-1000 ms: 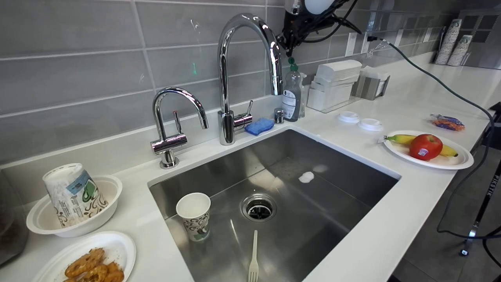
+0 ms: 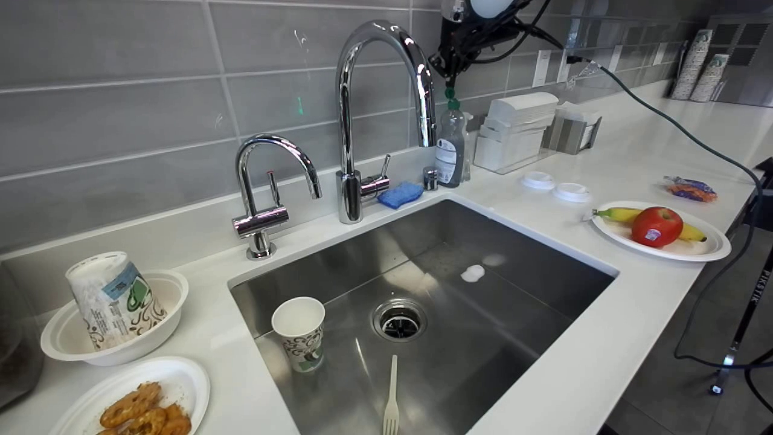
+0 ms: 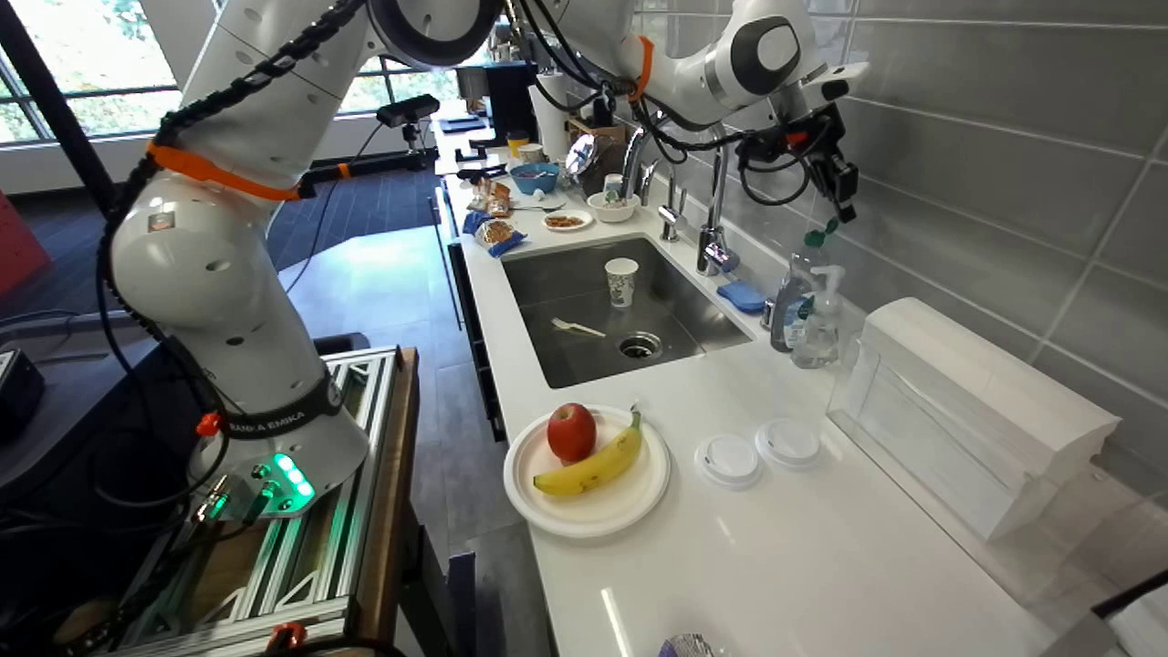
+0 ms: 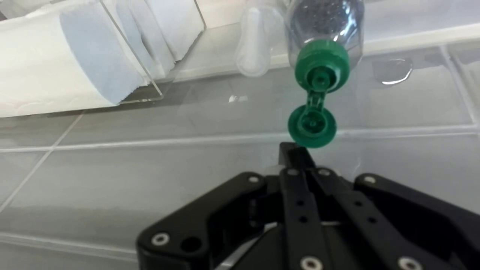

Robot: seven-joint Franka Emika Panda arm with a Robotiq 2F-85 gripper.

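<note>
A clear dish soap bottle (image 2: 450, 148) stands upright at the sink's back right corner. Its green flip cap (image 4: 321, 65) is open, the lid (image 4: 312, 126) hanging out toward the tiled wall on its hinge. My gripper is shut, and nothing shows between its fingers. In the wrist view its tips lie right at the edge of the lid; whether they touch it I cannot tell. From the far side, the gripper (image 3: 844, 213) appears just above the bottle's cap, close to the wall.
A clear pump bottle (image 3: 818, 323) and a paper towel holder (image 3: 953, 416) stand beside the soap. The tall faucet (image 2: 348, 130) rises on the other side. In the sink (image 2: 493, 319) are a paper cup (image 2: 298, 333) and a fork (image 2: 392, 399). A fruit plate (image 3: 613, 520) sits on the counter.
My gripper has stayed just above the green cap. The bottle and everything on the counter look unmoved.
</note>
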